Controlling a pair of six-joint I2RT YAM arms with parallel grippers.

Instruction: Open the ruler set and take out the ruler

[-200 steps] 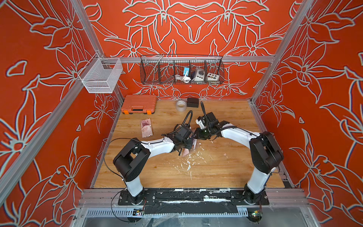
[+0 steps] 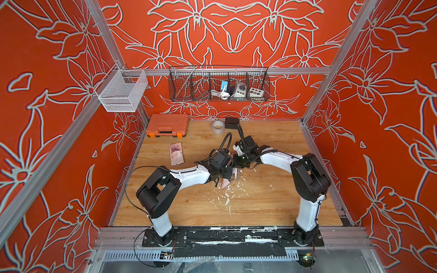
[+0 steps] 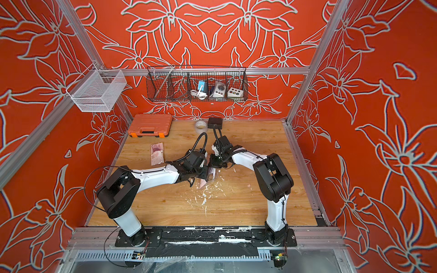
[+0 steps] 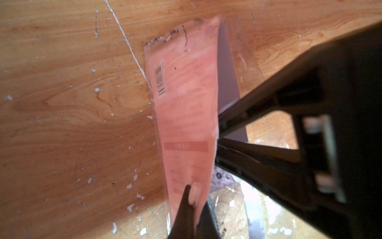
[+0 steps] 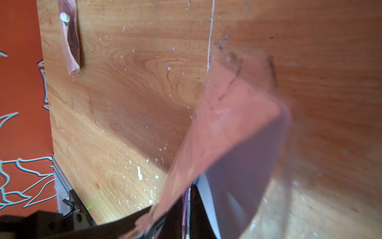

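The ruler set is a pink card in a clear sleeve (image 4: 183,107), standing partly on edge at mid-table between both arms. My left gripper is shut on the sleeve's pink side, low in the left wrist view. Behind the pink card shows its pale lilac inner face (image 5: 246,179). My right gripper reaches in at the sleeve's opening; its fingers (image 4: 254,153) stand a little apart. Thin purple and pale edges show between them in the right wrist view. A patterned lilac piece (image 4: 220,179), perhaps the ruler, shows below the right fingers.
Another pink packet (image 2: 176,153) lies to the left. An orange case (image 2: 167,125), a tape roll (image 2: 218,127) and a black box (image 2: 232,122) stand along the back. White flakes (image 2: 227,198) litter the front middle, and the right of the table is mostly clear.
My right gripper has moved left, closer to the left gripper and the ruler set. The left arm has hardly moved and stays at the sleeve.
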